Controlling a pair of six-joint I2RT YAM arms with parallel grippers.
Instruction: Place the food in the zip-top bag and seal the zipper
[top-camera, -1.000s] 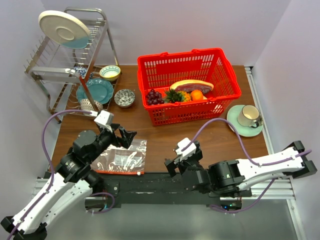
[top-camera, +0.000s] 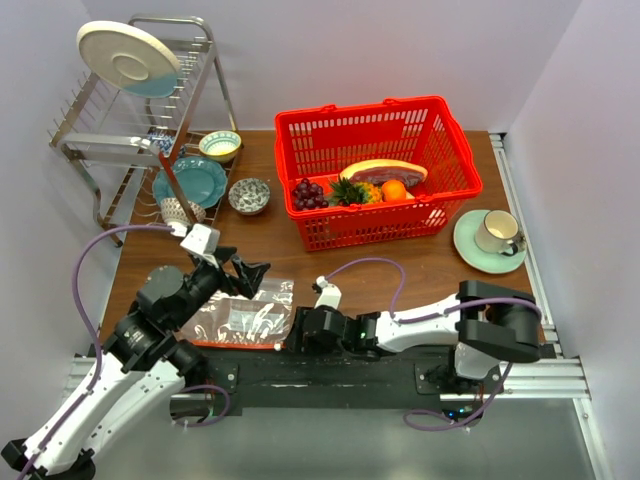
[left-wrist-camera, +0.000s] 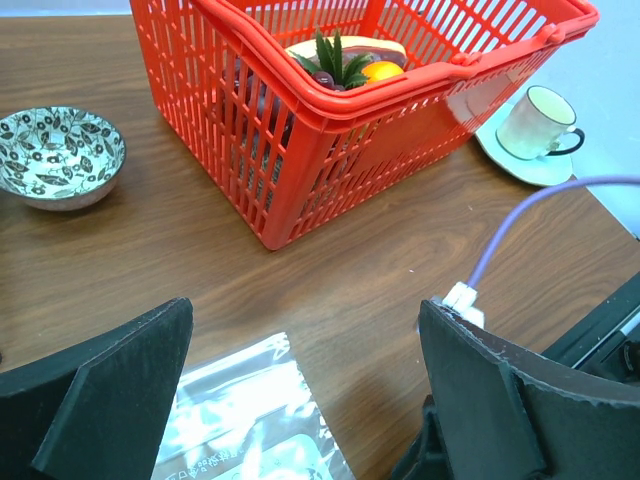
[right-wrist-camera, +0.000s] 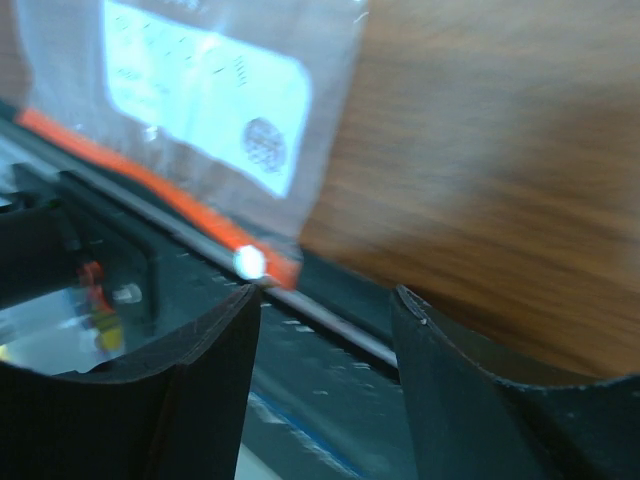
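The clear zip bag (top-camera: 240, 315) lies flat at the table's front edge, its orange zipper strip (right-wrist-camera: 170, 195) with white slider (right-wrist-camera: 250, 262) along the edge. My left gripper (top-camera: 245, 275) hangs open above the bag's back part, nothing between its fingers. My right gripper is open, low at the bag's front right corner, close beside the slider. The food sits in the red basket (top-camera: 450, 180): grapes (top-camera: 309, 195), a pineapple (top-camera: 366, 193), an orange (top-camera: 394, 189) and a long dark red slice with a pale yellow rim (top-camera: 380, 169).
A dish rack (top-camera: 140, 140) stands back left with plates and bowls; a patterned bowl (top-camera: 249, 196) is beside it. A cup (top-camera: 495, 232) on a saucer (top-camera: 470, 255) sits at the right. Bare table lies between basket and bag.
My right gripper has swung down and leftward to the bag's front right corner. The left arm and the objects have stayed nearly still.
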